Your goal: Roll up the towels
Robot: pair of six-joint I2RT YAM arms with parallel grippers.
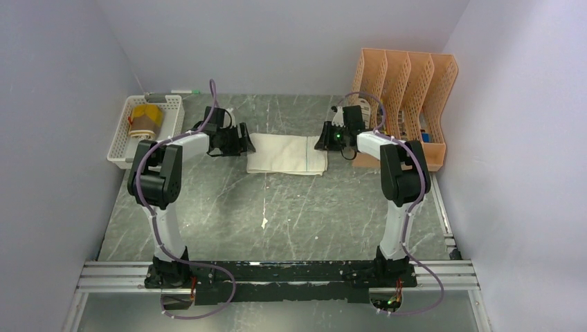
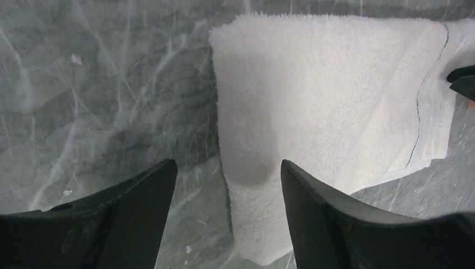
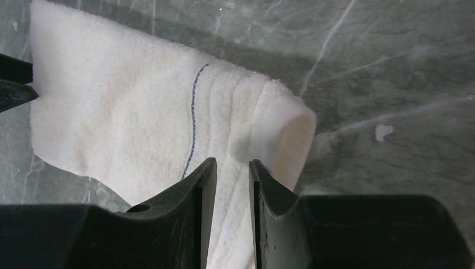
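Observation:
The white towel lies folded flat on the grey table, a dark stitched line running across it near its right end. Over its left edge, my left gripper stands open, fingers well apart and towel showing in the gap. At the right end, my right gripper is shut on a raised ridge of the towel, the fingers close together with cloth between them. Beyond that ridge the towel's end curls up in a loop. Both grippers also show in the top view, one at each end of the towel.
A white basket with a yellow and brown rolled item stands at the back left. The tan divided rack is at the back right, close by my right arm. Table in front of the towel is clear.

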